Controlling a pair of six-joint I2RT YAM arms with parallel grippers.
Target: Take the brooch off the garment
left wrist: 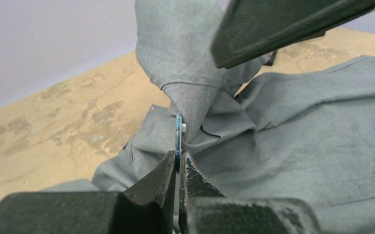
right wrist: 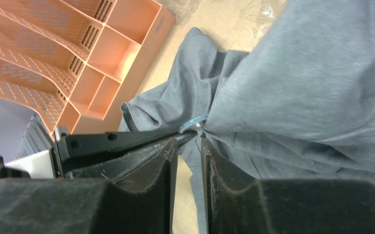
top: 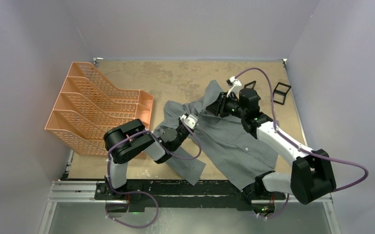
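The brooch (left wrist: 178, 134) is seen edge-on in the left wrist view, a thin blue plate with a white piece on its back. My left gripper is shut on its lower end. Behind it rises a fold of the grey garment (left wrist: 175, 53). In the right wrist view the brooch (right wrist: 193, 122) borders that fold; whether its back still touches the cloth I cannot tell. My right gripper stands slightly open, nothing between its fingertips, close to the brooch and the left fingers (right wrist: 127, 158). From the top, both grippers hide the brooch.
An orange compartment rack (top: 97, 107) stands at the left of the table. Black frames (top: 281, 92) lie at the far right. Bare tabletop (top: 175, 75) shows at the back. The garment's sleeve (top: 190, 170) reaches the front edge.
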